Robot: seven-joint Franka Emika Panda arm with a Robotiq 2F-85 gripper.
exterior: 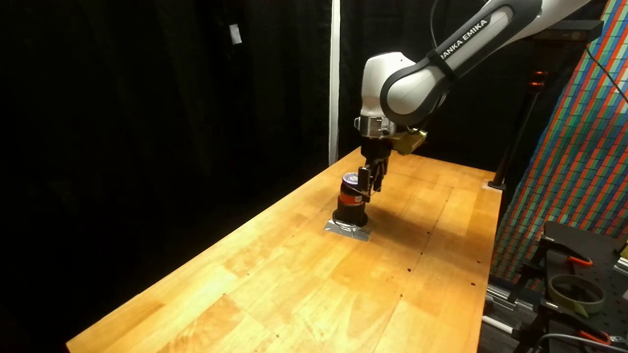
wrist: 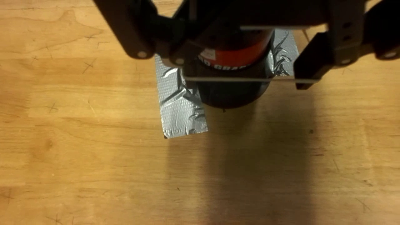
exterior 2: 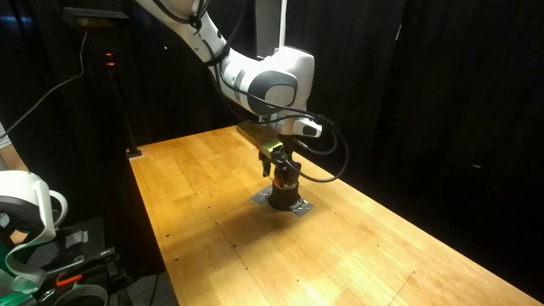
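Note:
A black container (exterior: 351,213) with an orange-red label and a whitish top (exterior: 351,179) stands upright on the table. Its flared base is at a strip of silver tape (wrist: 180,108). My gripper (exterior: 371,186) points down at the container's upper right side in exterior view 1. The wrist view shows its fingers (wrist: 313,62) spread apart, with a thin pale band stretched between them and passing across the container. There the container appears between the fingers, closer to the left one; whether either touches it I cannot tell. In exterior view 2 the gripper (exterior 2: 278,173) covers the container's top.
Bare wooden table (exterior: 306,288) surrounds the container, with the widest clear area toward the front in exterior view 1. A thin post (exterior: 513,135) rises at the far right corner. Beyond the right edge stands a dark cart (exterior: 594,247) with clamps and a tape roll (exterior: 575,293).

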